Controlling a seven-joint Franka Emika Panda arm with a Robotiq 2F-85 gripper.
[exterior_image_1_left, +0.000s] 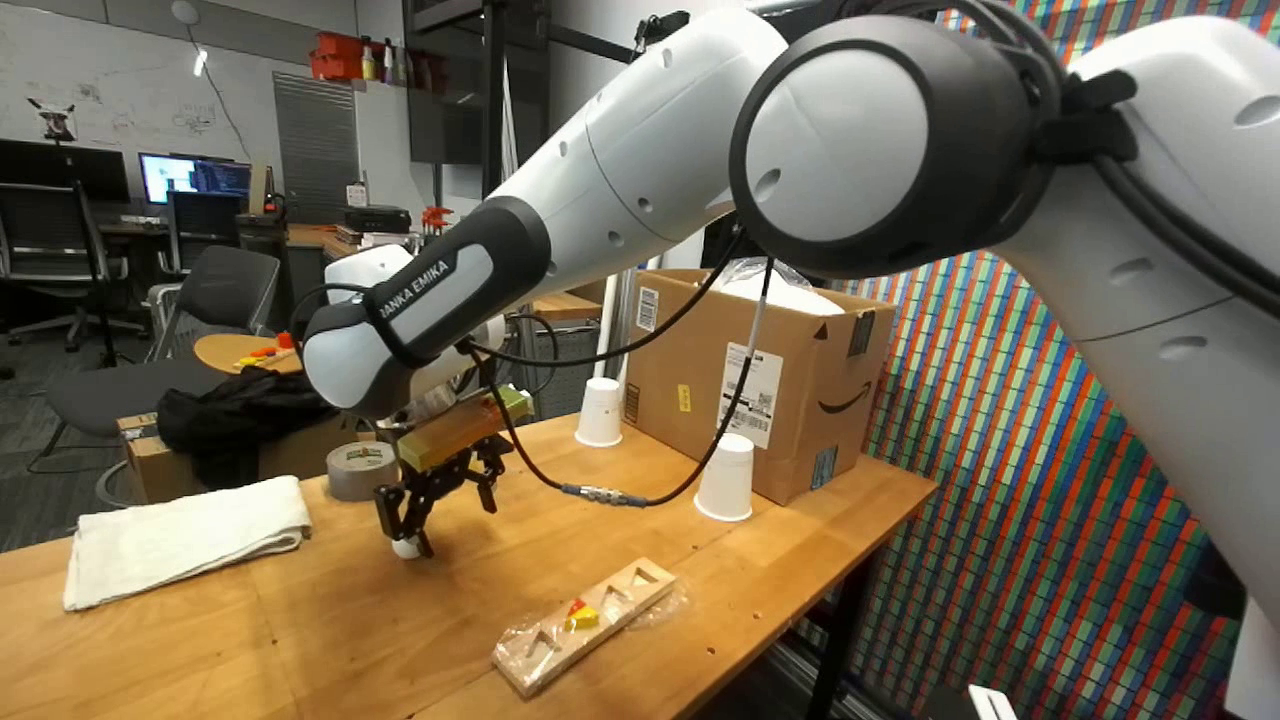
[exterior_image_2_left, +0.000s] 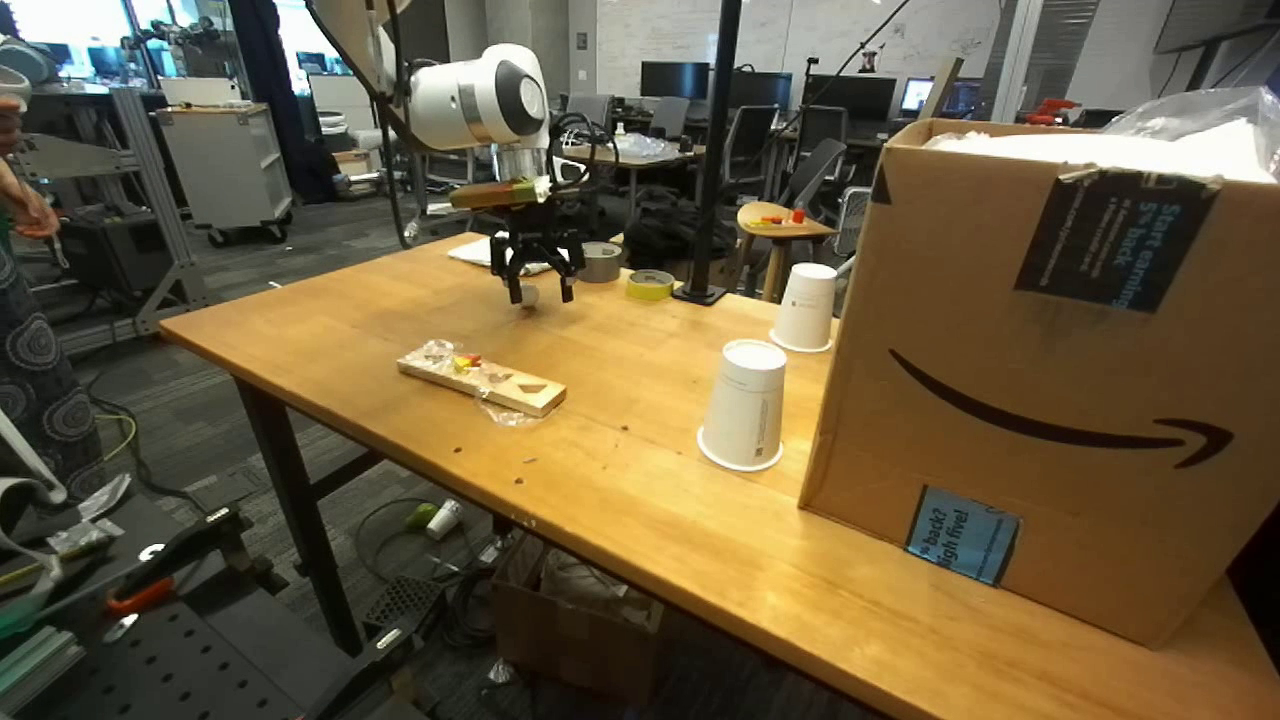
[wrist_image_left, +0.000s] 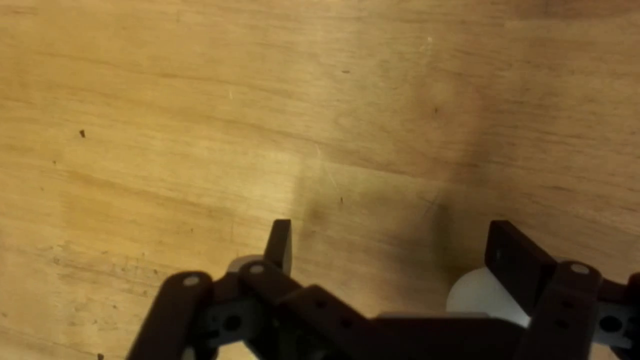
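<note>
My gripper (exterior_image_1_left: 457, 532) hangs low over the wooden table, pointing down, its fingers wide apart. A small white ball (exterior_image_1_left: 405, 548) rests on the table by one fingertip and is partly hidden by it. In the second exterior view the ball (exterior_image_2_left: 529, 295) shows close beside the left-hand finger of the gripper (exterior_image_2_left: 541, 298). The wrist view has the ball (wrist_image_left: 480, 295) at lower right, partly covered by the right finger (wrist_image_left: 519, 261). Bare table fills the space between the fingertips; whether the finger touches the ball, I cannot tell.
Nearer the front lies a wooden shape board (exterior_image_1_left: 588, 624) in clear plastic. A folded white towel (exterior_image_1_left: 186, 540) and grey tape roll (exterior_image_1_left: 362, 470) sit at left; yellow tape (exterior_image_2_left: 650, 284) is near the far edge. Two upturned cups (exterior_image_2_left: 744, 408) stand by a cardboard box (exterior_image_2_left: 1044, 396).
</note>
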